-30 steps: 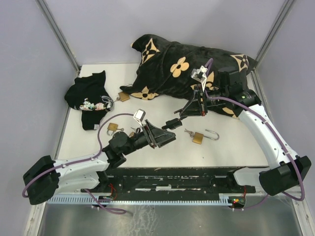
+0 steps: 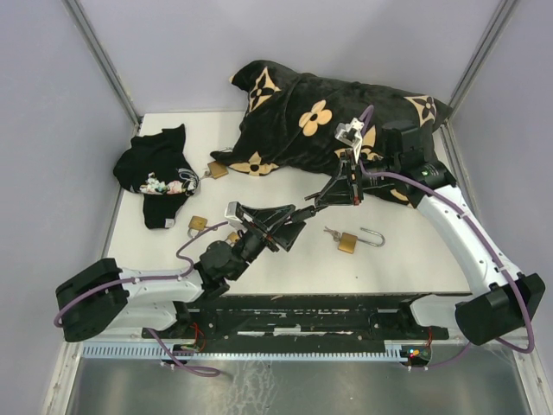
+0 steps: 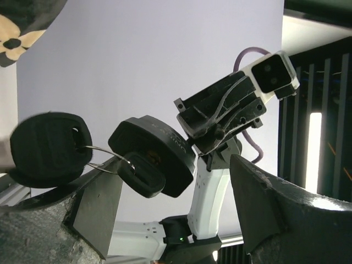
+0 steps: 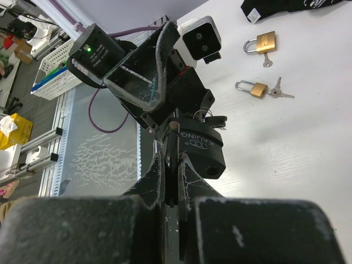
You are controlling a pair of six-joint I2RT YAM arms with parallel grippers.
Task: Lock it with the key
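Observation:
My right gripper is shut on the shackle [image 4: 172, 144] of a black padlock [image 4: 203, 149], holding it above the table. A black-headed key [image 3: 142, 175] sits at one face of the padlock body in the left wrist view. From its head a thin ring [image 3: 104, 149] links a second black key [image 3: 50, 147]. Around the padlock and key side, my left gripper stands open, its fingers [image 3: 93, 217] apart on either side and gripping nothing. How deep the key is seated is hidden, and I cannot tell whether the shackle is fully closed.
Brass padlocks with keys lie on the white table, one [image 2: 346, 243] below the right gripper and another [image 2: 198, 223] at left. A black cloth [image 2: 160, 173] rests at the back left, and a black flowered cushion [image 2: 302, 112] fills the back.
My left gripper has turned and moved slightly towards the padlock, its fingers now nearer the body. The left forearm has shifted a little right. The right arm holds still.

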